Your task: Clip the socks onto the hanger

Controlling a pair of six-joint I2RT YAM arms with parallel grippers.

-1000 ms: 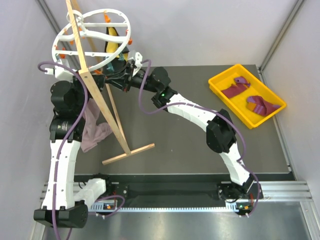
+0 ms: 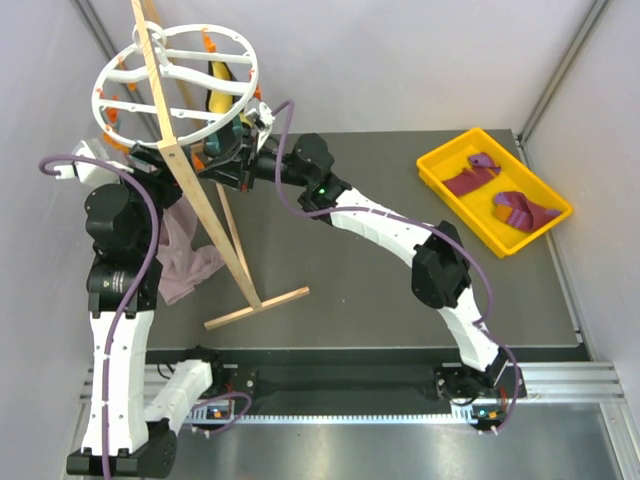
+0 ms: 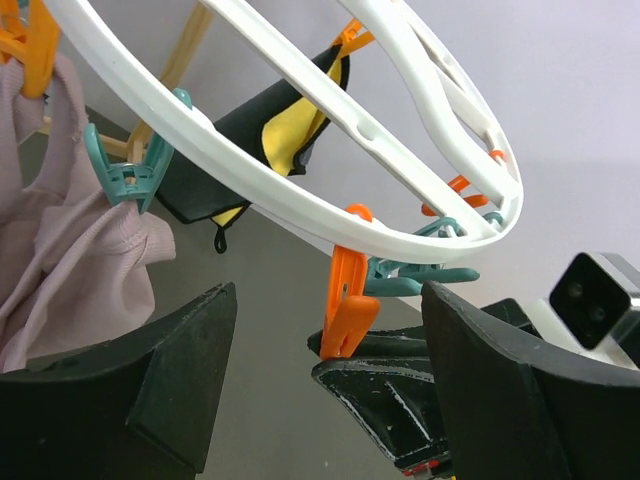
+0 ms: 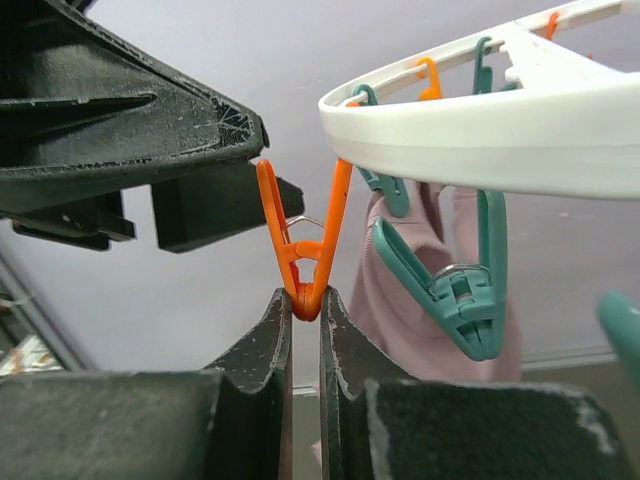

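Observation:
The white round hanger (image 2: 175, 55) with orange and teal clips hangs on a wooden stand (image 2: 200, 200). My right gripper is shut on the lower end of an orange clip (image 4: 330, 230) at the rim. My left gripper stands open below the rim, facing that clip with nothing between its fingers. A large pink cloth (image 3: 60, 230) hangs from clips, as does a black-and-yellow one (image 3: 270, 130).
A yellow tray (image 2: 440, 180) with purple and maroon socks lies at the right of the table. The middle of the grey table (image 2: 350, 290) is clear apart from the stand's foot.
My left arm has moved back toward the left and front, away from the clip. The hanger has shifted slightly to the left. The right arm has moved only slightly.

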